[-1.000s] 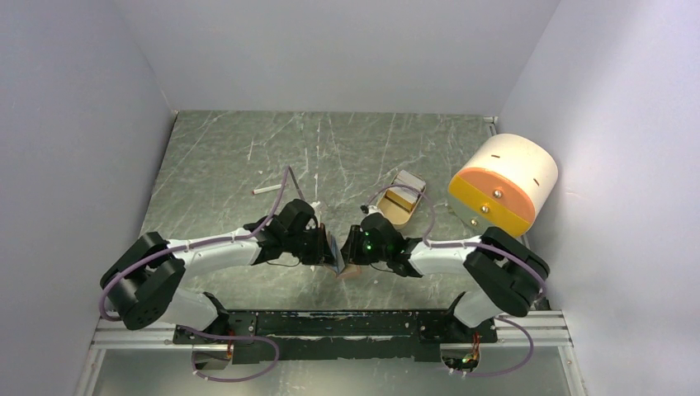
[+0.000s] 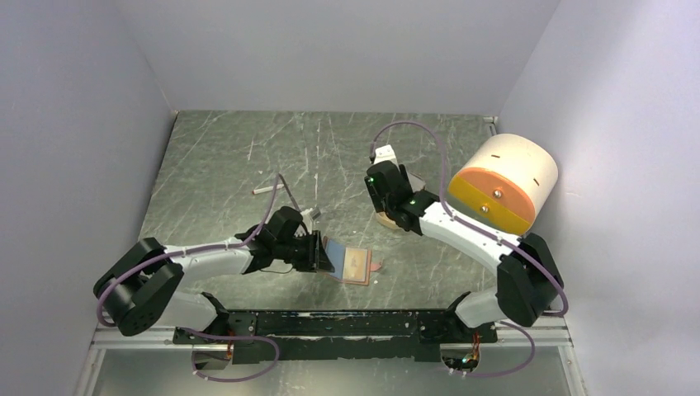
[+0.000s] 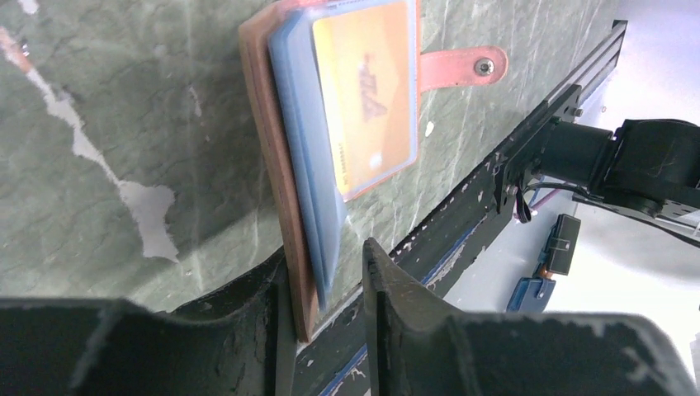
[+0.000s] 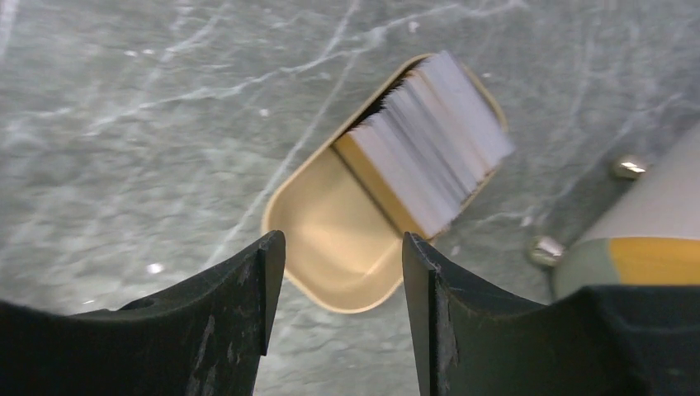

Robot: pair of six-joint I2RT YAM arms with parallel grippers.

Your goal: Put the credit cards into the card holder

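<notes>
The card holder (image 3: 297,148), pink-brown with blue sleeves, lies opened near the front centre, one card (image 3: 367,91) showing on the right; its left flap stands between the fingers of my open left gripper. In the right wrist view a tan tray (image 4: 326,239) holds a row of upright cards (image 4: 425,136) in its upper half. My open right gripper is over this tray, nothing between its fingers.
A cream, orange and yellow drum-shaped box (image 2: 516,173) with knobs stands at the right, beside the tray. A thin white stick (image 2: 264,190) lies left of centre. The back and left of the table are otherwise clear.
My right arm has moved from the holder up and back to over the tray. The holder now lies more opened out; my left gripper has shifted slightly left and down.
</notes>
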